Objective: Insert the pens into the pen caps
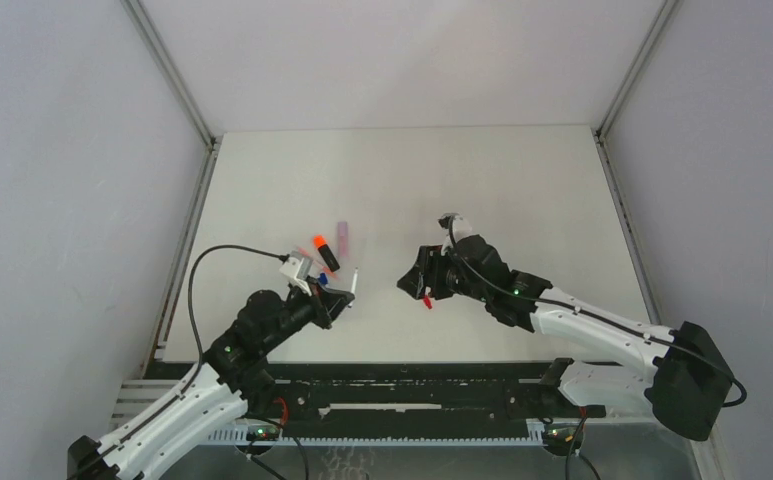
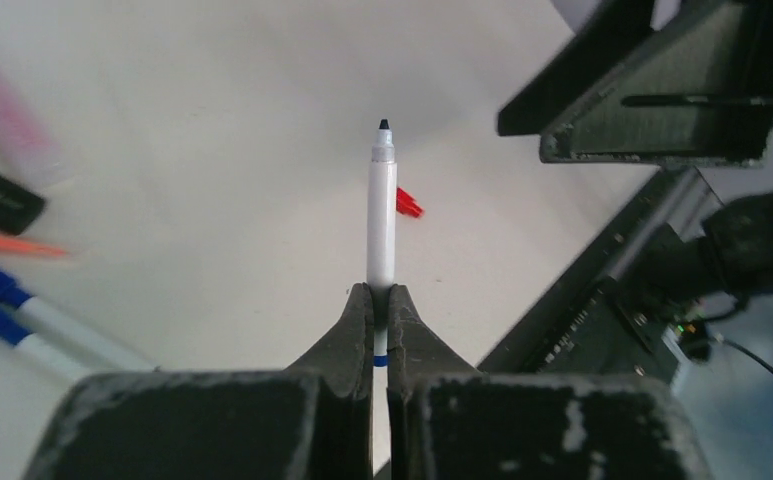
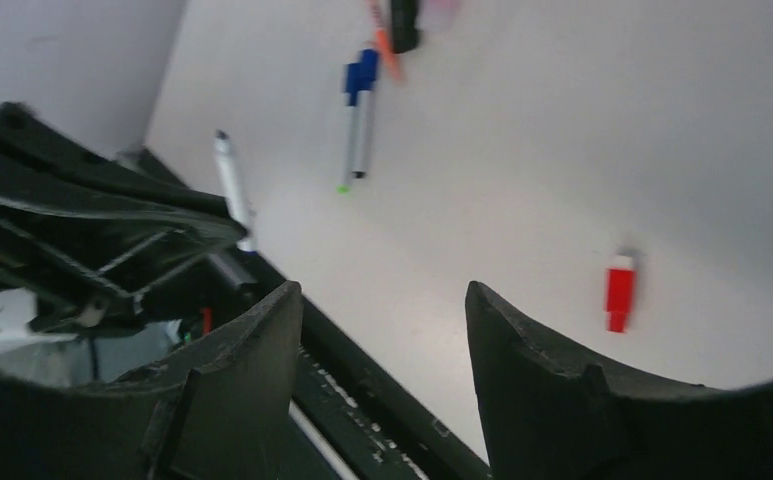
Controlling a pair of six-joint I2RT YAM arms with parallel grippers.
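A white pen (image 2: 381,220) with a dark tip and a blue band stands upright between the fingers of my left gripper, which is shut on it. In the top view the same pen (image 1: 354,280) shows beside the left gripper (image 1: 350,296). My right gripper is open and empty, off to the right of the pen. On the table lies a small red piece (image 3: 619,292), apparently a cap; in the top view this red piece (image 1: 427,301) is partly hidden by the right arm.
Two white pens with blue caps (image 3: 359,80) lie on the table near the left arm. Close by are a black marker with an orange end (image 1: 328,255), a thin orange stick (image 3: 387,55) and a pink tube (image 1: 342,238). The table's far and right areas are clear.
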